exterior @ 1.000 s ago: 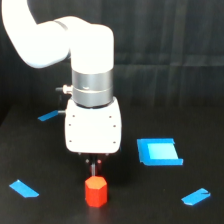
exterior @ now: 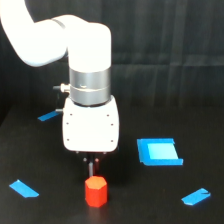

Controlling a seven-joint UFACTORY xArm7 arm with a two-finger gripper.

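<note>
A red-orange hexagonal block (exterior: pixel 96 192) stands upright on the dark table near the front. Just behind its top edge, my gripper (exterior: pixel 91 164) points down below the white hand. The dark fingers are small and blend into the black background, and the block may cover their tips. Whether they are open or shut, or touching the block, I cannot tell.
To the right lies a light-blue square (exterior: pixel 162 151) bordered by blue tape (exterior: pixel 144 152). Strips of blue tape mark the table at the front left (exterior: pixel 24 188) and front right (exterior: pixel 196 197). The surface between them looks clear except for the red block.
The arm and hand have shifted slightly left and a little away from the camera. The red block has stayed in place.
</note>
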